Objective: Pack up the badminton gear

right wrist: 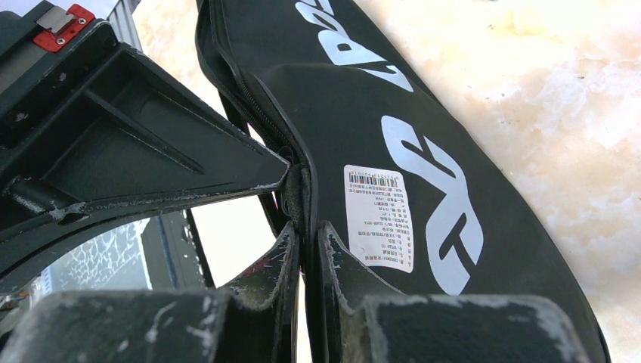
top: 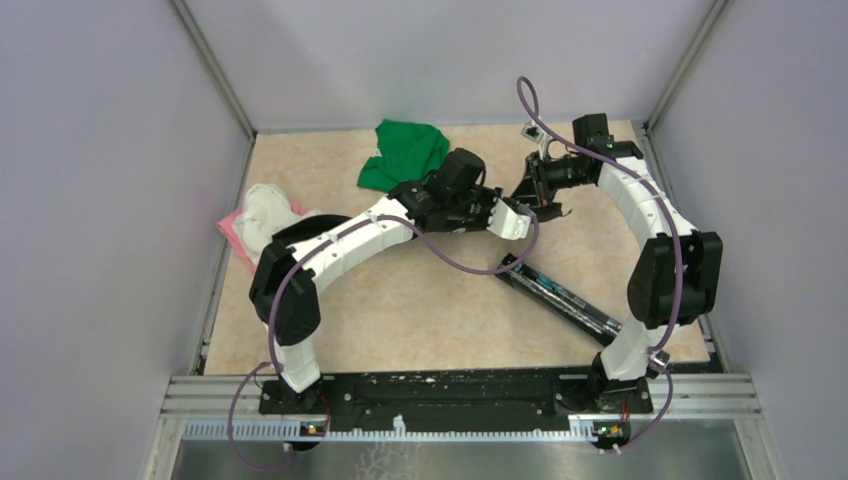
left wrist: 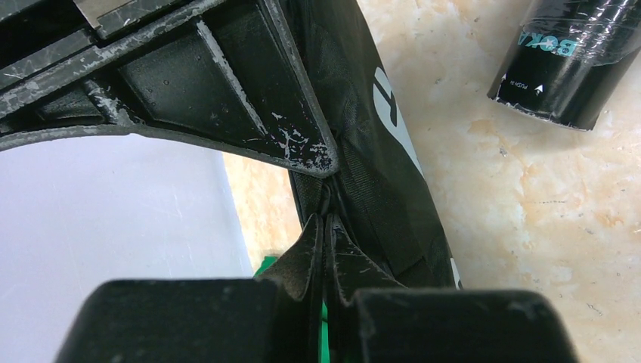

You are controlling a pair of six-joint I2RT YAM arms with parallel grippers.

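A long black racket bag [right wrist: 453, 227] with white lettering and a zipped edge lies across the middle, partly hidden by the arms in the top view. My right gripper is shut on its zipper edge. My left gripper is shut over the bag, close to my right one; nothing shows clearly between its fingers. A black shuttlecock tube [top: 560, 300] lies diagonally at the front right, its printed end also in the left wrist view.
A green cloth [top: 405, 155] lies at the back middle. White cloth [top: 265, 210] on pink cloth [top: 237, 240] is at the left edge. The front middle of the table is clear.
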